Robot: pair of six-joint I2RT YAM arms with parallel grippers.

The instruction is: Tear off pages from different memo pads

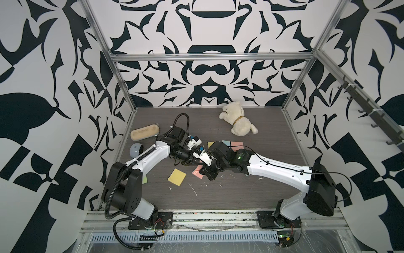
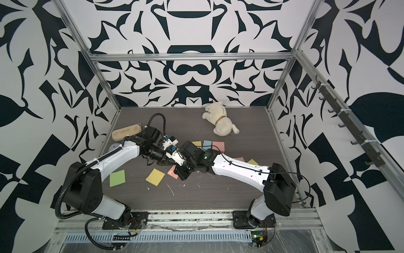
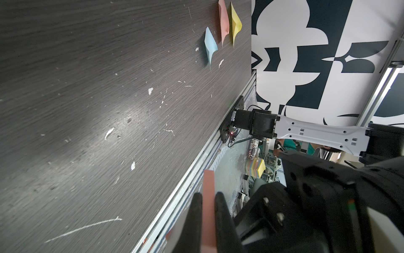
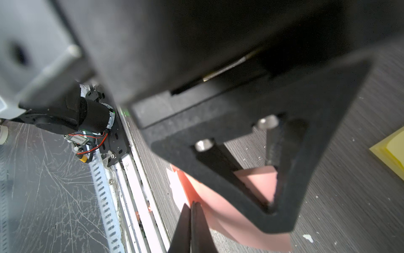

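Both grippers meet over the middle of the table. My left gripper is shut, with pink paper [image 3: 208,181] upright between its fingers. My right gripper is shut, its tips at the bent pink paper [image 4: 223,219]; whether they pinch it cannot be told. A yellow pad [image 1: 176,177] lies nearer the front, a green pad [image 2: 117,178] at front left. Yellow [image 2: 196,143], blue [image 2: 206,144] and pink [image 2: 218,146] pads lie behind the right arm. Blue [image 3: 210,46], pink [image 3: 223,21] and yellow [image 3: 234,25] curled sheets lie apart in the left wrist view.
A plush dog [image 1: 237,120] lies at the back right of the table [image 1: 273,185]. An oblong beige case [image 1: 144,131] and a grey rounded object [image 1: 136,150] are at the left. The front right is mostly clear, with small white scraps.
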